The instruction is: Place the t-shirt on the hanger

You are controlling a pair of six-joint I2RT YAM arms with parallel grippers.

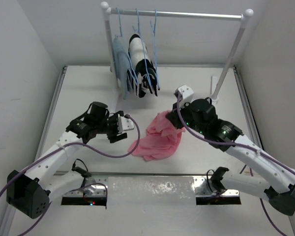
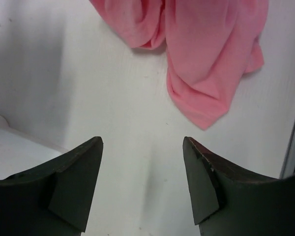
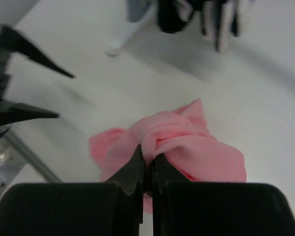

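Observation:
A pink t-shirt (image 1: 160,140) hangs crumpled from my right gripper (image 1: 173,120), its lower part spreading toward the table's front. In the right wrist view the fingers (image 3: 160,177) are shut on a gathered fold of the pink cloth. To the left of the shirt, my left gripper (image 1: 124,130) stands apart from it with its fingers open. Only bare table lies between the left fingers in the left wrist view, and the shirt's lower corner (image 2: 204,110) is beyond them. The blue hangers (image 1: 156,49) hang from the rack, one of them appearing empty.
A white rack (image 1: 187,14) spans the back of the table. A light blue garment (image 1: 122,64) and a black-and-white garment (image 1: 140,54) hang at its left side. Bare table (image 1: 201,152) lies right of the shirt.

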